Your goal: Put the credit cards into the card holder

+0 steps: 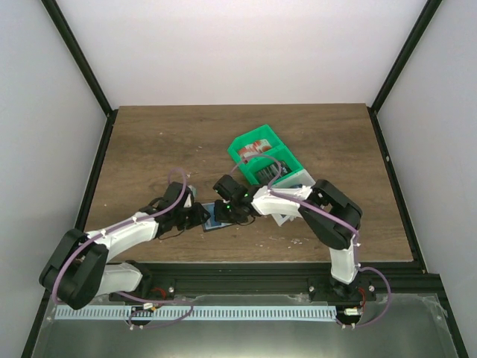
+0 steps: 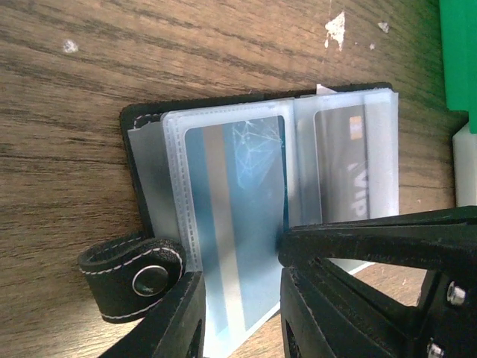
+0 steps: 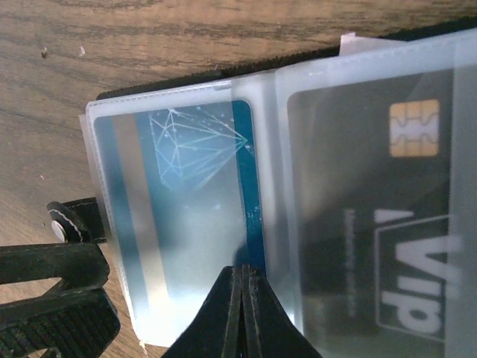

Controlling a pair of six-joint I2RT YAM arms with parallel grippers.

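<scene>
The card holder (image 1: 212,224) lies unfolded on the table, under both grippers. In the right wrist view a blue card (image 3: 186,194) with a grey stripe sits in its left clear sleeve; a strip along the card's right edge looks a deeper, darker blue than the rest. A dark VIP card (image 3: 358,186) fills the sleeve beside it. My right gripper is shut, its tips at that right edge, nothing visible between them. My left gripper stands partly open at the holder's left side, beside the snap strap (image 2: 138,276).
Behind the holder stands a green tray (image 1: 282,152) with several cards in its compartments. A white box (image 1: 302,179) with more cards sits right of it, partly under my right arm. The two grippers are very close together. The table's left and back are clear.
</scene>
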